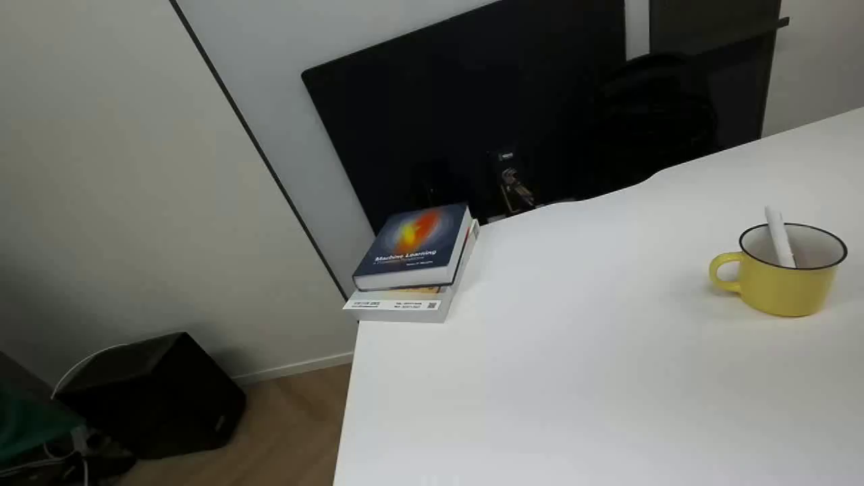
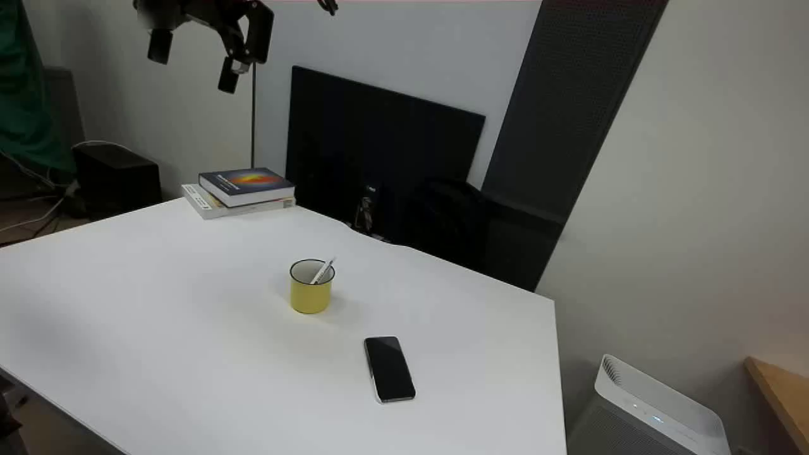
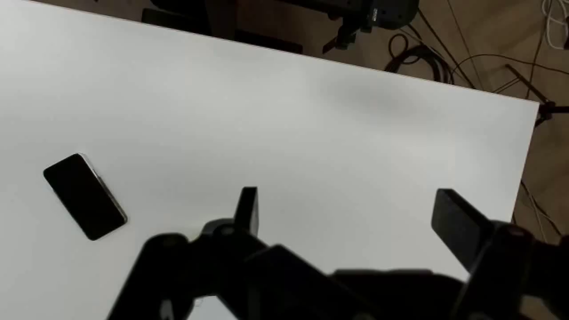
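My gripper [image 2: 193, 69] hangs high above the table's far left part, well clear of everything on it. Its two fingers stand wide apart in the wrist view, and the gripper is open with only bare table below the gap. A yellow mug [image 2: 309, 297] with a dark rim stands upright mid-table, a white marker [image 2: 323, 270] leaning inside it. In exterior view 1 the mug [image 1: 784, 285] shows its handle to the left. A black phone [image 2: 390, 369] lies flat, screen up; the wrist view has this phone [image 3: 85, 197] at the left.
Two stacked books [image 1: 414, 247] occupy the table's far corner, beside a dark monitor-like panel [image 2: 379, 144] behind the edge. The white table [image 2: 189, 326] is otherwise bare. A white appliance [image 2: 652, 409] stands on the floor past the right edge.
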